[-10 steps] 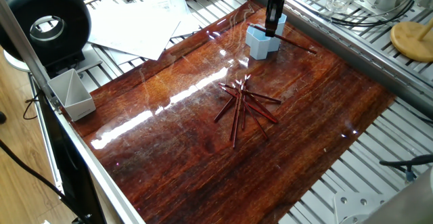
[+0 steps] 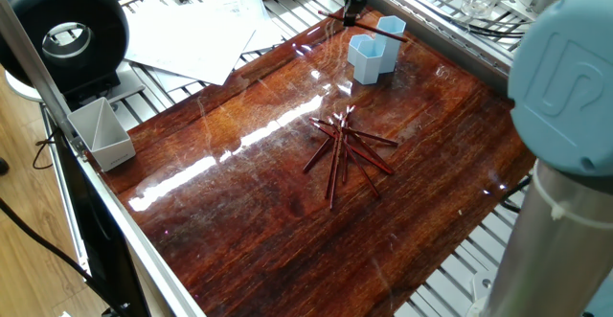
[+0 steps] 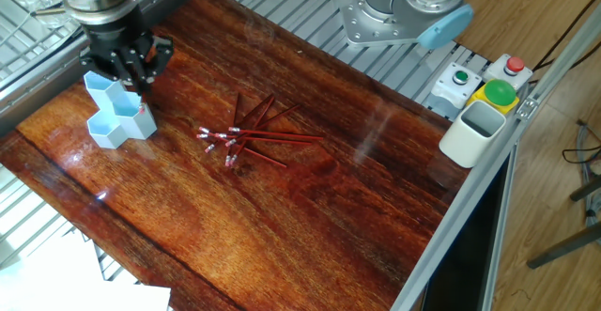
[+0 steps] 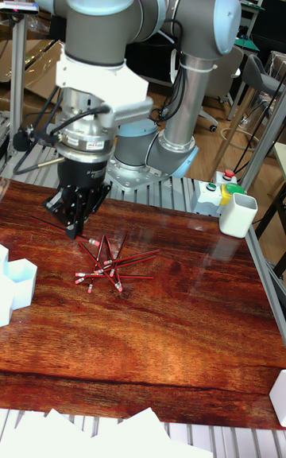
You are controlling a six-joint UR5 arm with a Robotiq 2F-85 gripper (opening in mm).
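Note:
My gripper is at the back of the table, shut on a dark red pencil. The pencil lies crosswise in the fingers, above or just behind the light blue hexagonal cups. Exterior view 2 shows the gripper over the edge of these joined cups, hiding part of them. On the mid-table, several red pencils lie in a loose crossed pile, their pale ends bunched together. From exterior view 3, the gripper points down, left of and behind the pile.
A white square cup stands at a table edge near the button boxes. White papers lie on the slatted frame beside the wooden board. Most of the board around the pile is bare.
In exterior view 1 the gripper and its pencil have moved left and back from over the cups. The arm's blue joint has swung into view at right. The pile and cups stayed put.

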